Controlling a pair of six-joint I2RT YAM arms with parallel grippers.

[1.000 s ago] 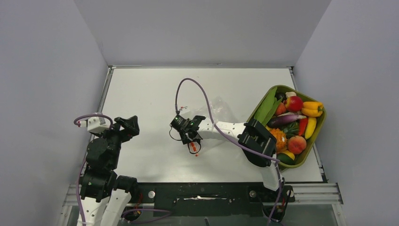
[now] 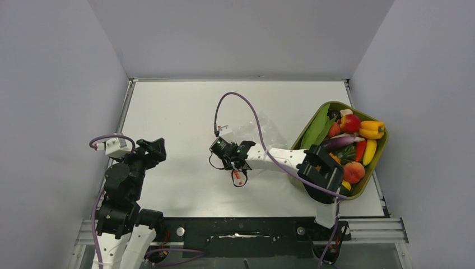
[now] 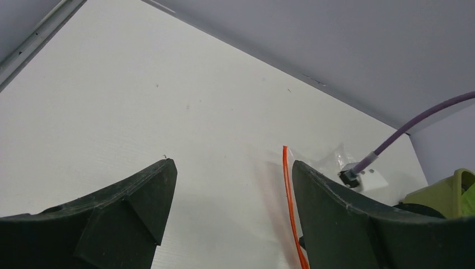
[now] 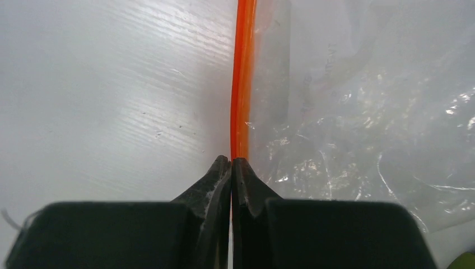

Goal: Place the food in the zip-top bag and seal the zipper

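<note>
A clear zip top bag [image 4: 358,112] with an orange zipper [image 4: 242,84] has its zipper edge raised off the white table at my right gripper and looks empty. In the right wrist view my right gripper is shut, its fingertips meeting right at the zipper line. Whether the thin strip is pinched there I cannot tell. From above, the right arm covers part of the bag. My left gripper is open and empty, at the table's left side, well apart from the bag. The food, including a peach [image 2: 353,172] and an eggplant [image 2: 343,142], sits in a green bin [image 2: 385,137].
The bin stands at the table's right, partly under the right arm [image 2: 274,159]. A purple cable [image 2: 255,115] arches over the bag. The table's left and back parts [image 2: 173,106] are bare. Grey walls close in the back and both sides.
The right arm has shifted to the right, its elbow now covering the orange gourd in the bin. The bag's orange zipper end also sits slightly farther right. The left arm has barely moved.
</note>
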